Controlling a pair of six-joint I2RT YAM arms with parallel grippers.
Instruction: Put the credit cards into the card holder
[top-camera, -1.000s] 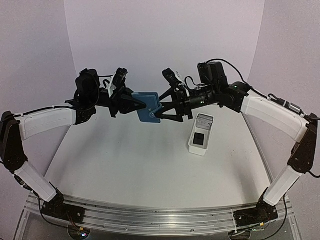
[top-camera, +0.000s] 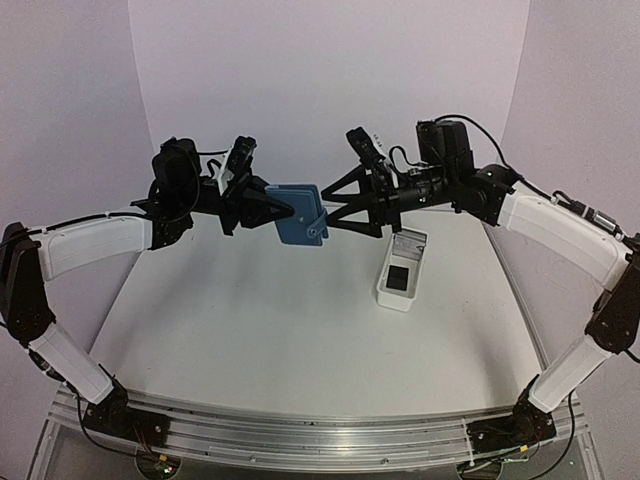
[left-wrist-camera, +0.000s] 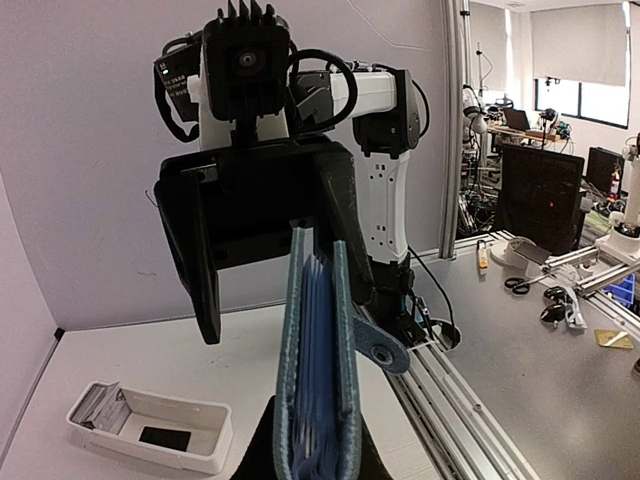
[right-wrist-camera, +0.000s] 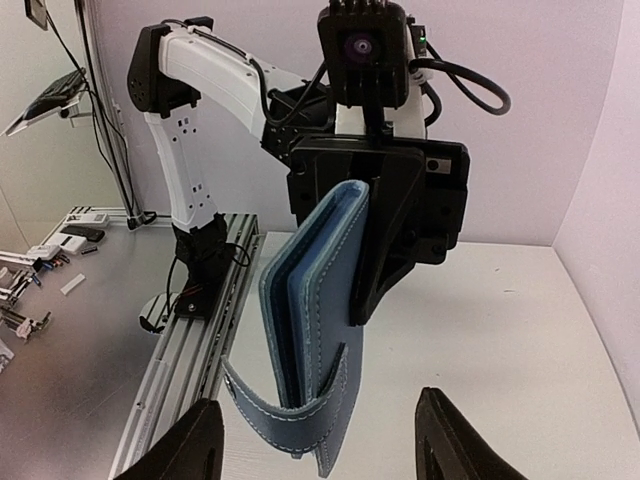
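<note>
The blue card holder (top-camera: 298, 215) is held in the air by my left gripper (top-camera: 275, 206), which is shut on it. Seen in the left wrist view, the holder (left-wrist-camera: 345, 370) stands edge-on, with thin sleeves between its covers and a snap strap sticking out at the right. The right wrist view shows its open side and the strap (right-wrist-camera: 300, 425) across its lower end. My right gripper (top-camera: 336, 207) stands open just right of the holder, its fingers (right-wrist-camera: 190, 445) apart with nothing gripped. Upright cards (left-wrist-camera: 100, 407) fill one end of the white box (left-wrist-camera: 190, 462), and a black card (left-wrist-camera: 165, 438) lies flat inside.
On the right of the table the white box (top-camera: 393, 301) sits below my right arm. The front and left of the white table (top-camera: 260, 340) are clear. A metal rail (top-camera: 320, 445) runs along the front edge.
About a second ago my right gripper's fingers overlapped the holder's right edge; now they have drawn back to the right. The left gripper and holder have barely shifted.
</note>
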